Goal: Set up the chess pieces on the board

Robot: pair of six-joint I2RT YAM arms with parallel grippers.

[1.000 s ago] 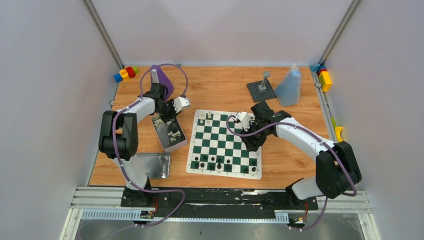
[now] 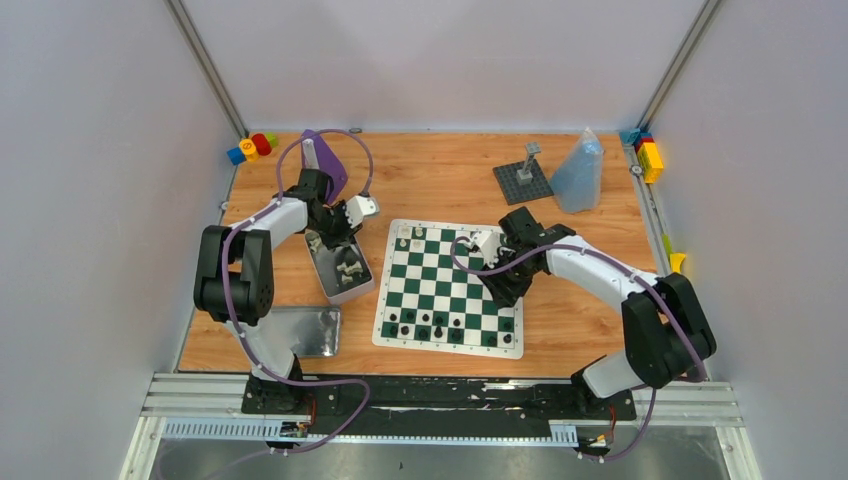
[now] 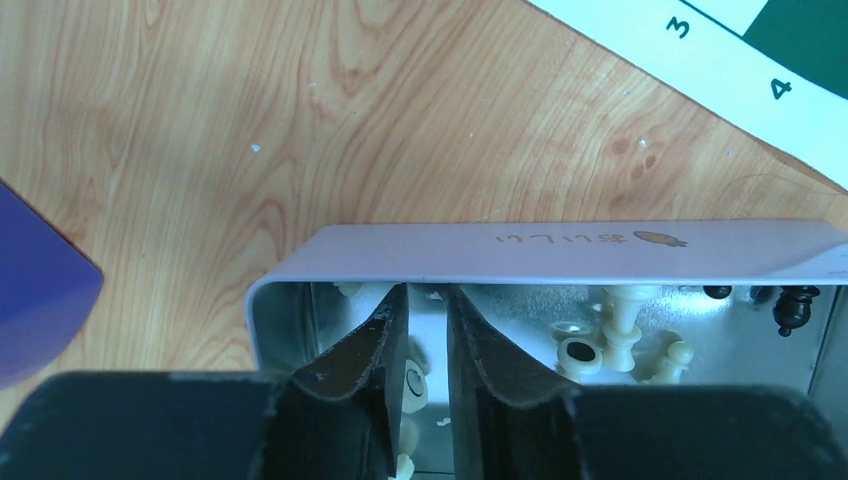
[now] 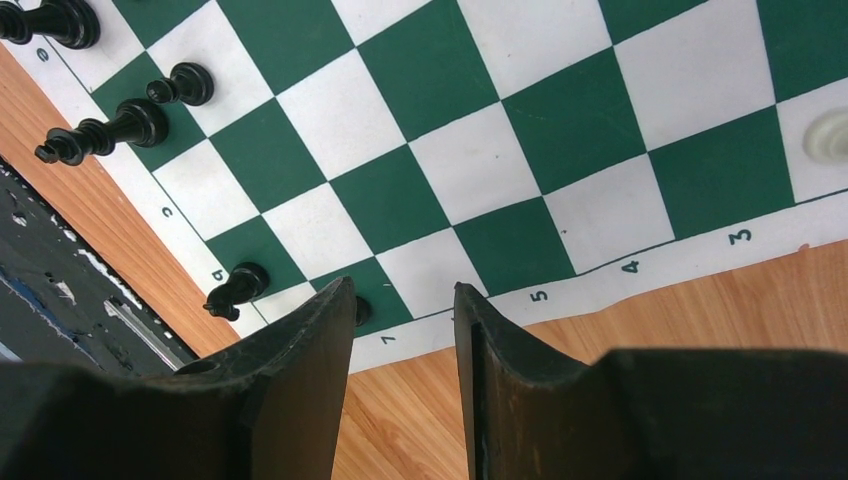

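My left gripper points down into the metal box (image 3: 570, 250) of chess pieces, its fingers a narrow gap apart; what lies between them is unclear. White pieces (image 3: 620, 335) and black pieces (image 3: 795, 312) lie in the box. On the chessboard (image 2: 430, 280), black pieces stand along the near side and a few white pieces at the far left. My right gripper hangs open over the board's edge, near black pieces (image 4: 240, 290); a white piece (image 4: 828, 135) shows at right.
A silver tray (image 2: 305, 330) lies front left. A purple object (image 2: 330, 165) is behind the left arm. A dark plate with a post (image 2: 508, 185) and a blue translucent bag (image 2: 577, 180) stand back right, coloured blocks (image 2: 650, 160) at the sides.
My left gripper has shifted very slightly over the box. The right arm has moved slightly; the board's pieces look unchanged.
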